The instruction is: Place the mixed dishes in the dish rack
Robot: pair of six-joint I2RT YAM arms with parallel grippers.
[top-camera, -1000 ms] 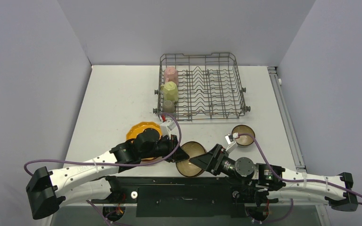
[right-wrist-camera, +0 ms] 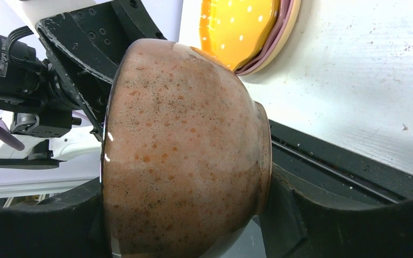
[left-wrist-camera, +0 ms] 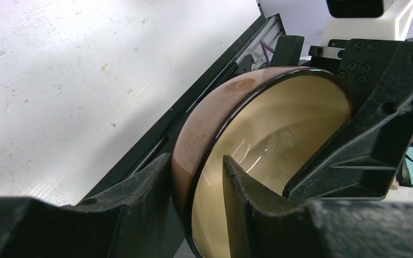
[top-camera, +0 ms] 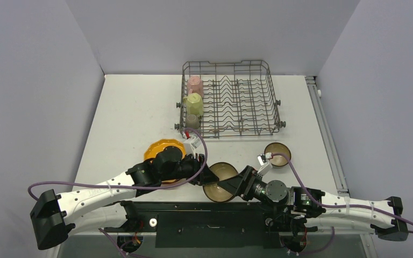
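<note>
A brown bowl (top-camera: 213, 192) with a dark rim is held up between my two grippers at the table's front edge. In the left wrist view, the fingers of my left gripper stand on either side of the wall of the bowl (left-wrist-camera: 285, 113). Its outer finger (left-wrist-camera: 140, 199) is against the outside; the inner one (left-wrist-camera: 242, 199) reaches over the hollow. My right gripper straddles the bowl (right-wrist-camera: 183, 129) from the other side, with one finger (right-wrist-camera: 285, 204) by the foot and the other partly hidden behind the rim. Whether either grips firmly cannot be told.
The wire dish rack (top-camera: 236, 135) stands at the back, with a pink cup (top-camera: 195, 84), a yellow-green cup (top-camera: 194, 104) and a greyish cup (top-camera: 192, 122) along its left side. An orange plate (top-camera: 153, 149) lies under my left arm. Another bowl (top-camera: 277, 152) sits at right.
The held bowl and the tip of my left gripper have shifted slightly to the right. My right gripper has moved slightly down and to the right; the rack and the other dishes look unmoved.
</note>
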